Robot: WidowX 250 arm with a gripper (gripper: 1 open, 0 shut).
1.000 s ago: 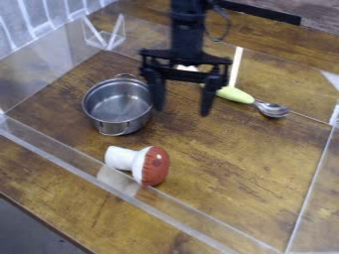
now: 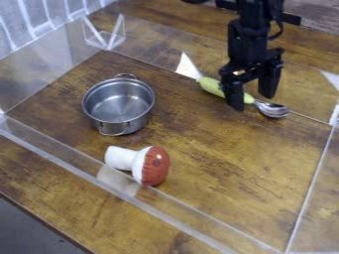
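My black gripper (image 2: 253, 87) stands open at the upper right, over a pale green elongated object (image 2: 216, 86) that lies on the wooden table, its middle partly hidden by the gripper. A metal spoon-like head (image 2: 276, 110) lies just right of it. A steel pot (image 2: 117, 104) sits at the left. In the lower middle, a white and red mushroom-shaped toy (image 2: 151, 165) lies on its side.
Clear plastic walls (image 2: 185, 218) edge the work area. The wooden table (image 2: 225, 169) is clear in the middle and lower right. A small white piece (image 2: 188, 67) lies behind the green object.
My gripper has moved right, from beside the pot to over the green object and spoon head, and appears narrower from this view. The objects on the table look unmoved.
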